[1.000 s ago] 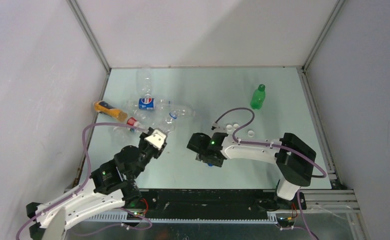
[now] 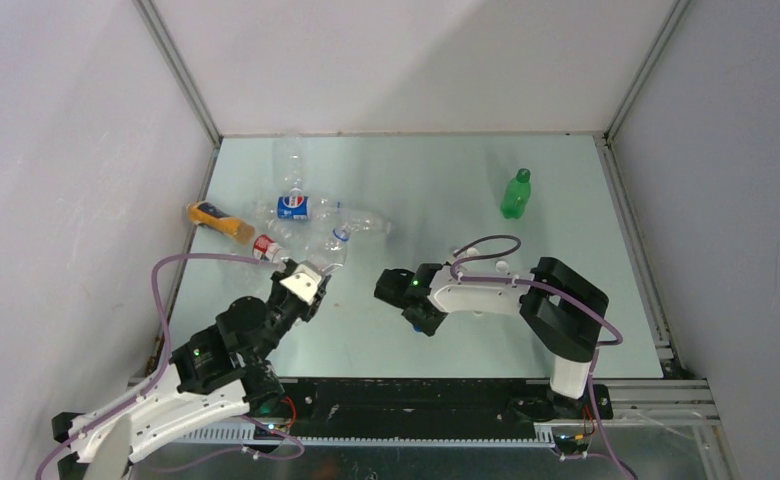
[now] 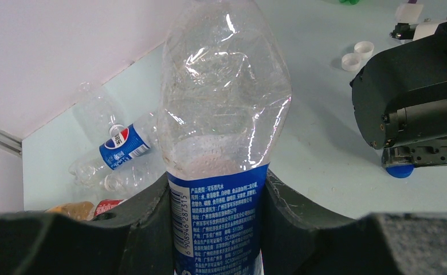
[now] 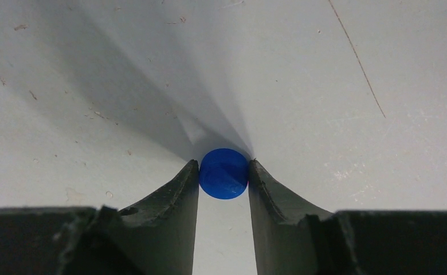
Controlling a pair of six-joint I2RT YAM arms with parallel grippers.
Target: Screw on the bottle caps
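A clear bottle with a blue label stands upright in the left wrist view, my left gripper shut on it; its mouth is out of that view. At the table's middle front, my right gripper is shut on a blue cap, down at the table surface. In the top view the arm largely hides that cap.
Several empty bottles, among them a Pepsi one and an orange one, lie at the back left. A green bottle is at the back right. White caps lie behind the right arm. The back middle is clear.
The right arm's elbow and cable have shifted left a little, with its gripper staying over the blue cap. The left arm has moved slightly down and left in the top view.
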